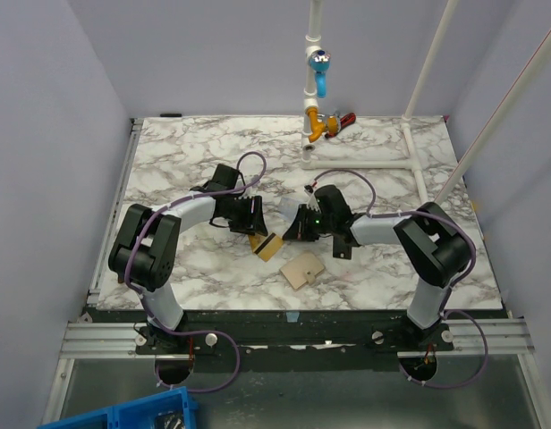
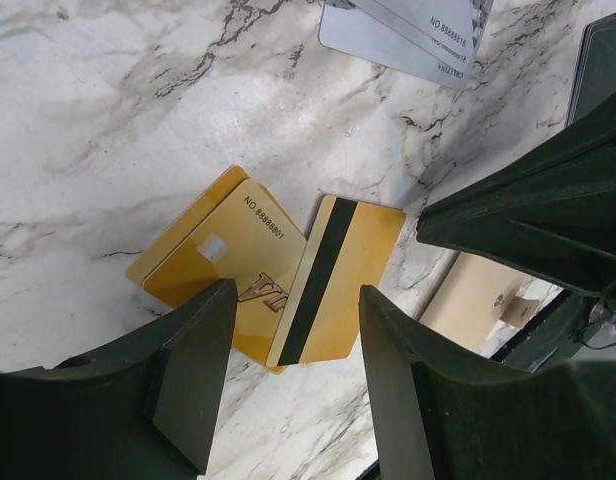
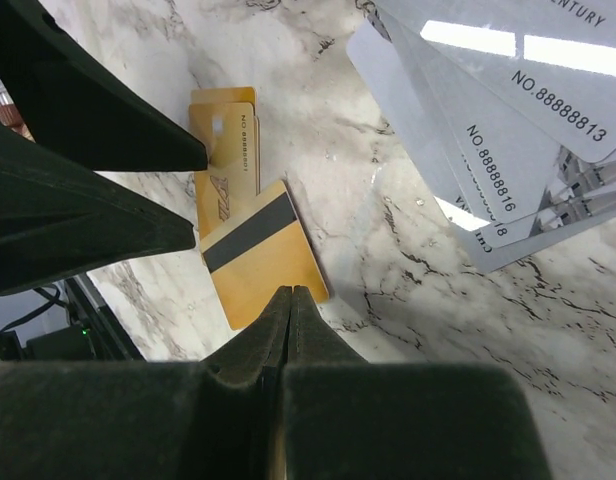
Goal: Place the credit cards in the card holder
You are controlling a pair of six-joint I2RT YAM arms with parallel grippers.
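My left gripper stands part open over gold cards [image 2: 238, 240], one striped card [image 2: 353, 270] lying partly apart at their right; nothing is clearly gripped. My right gripper is shut, just right of that striped card, nothing visible between its fingertips. Silver cards [image 3: 518, 90] lie fanned out at the upper right of the right wrist view. A beige card holder [image 1: 298, 270] lies on the marble in front of the grippers in the top view.
A dark object [image 1: 343, 250] lies beside the right arm. White pipes [image 1: 360, 164] with valves stand at the back. The left part of the marble table [image 1: 177, 268] is clear.
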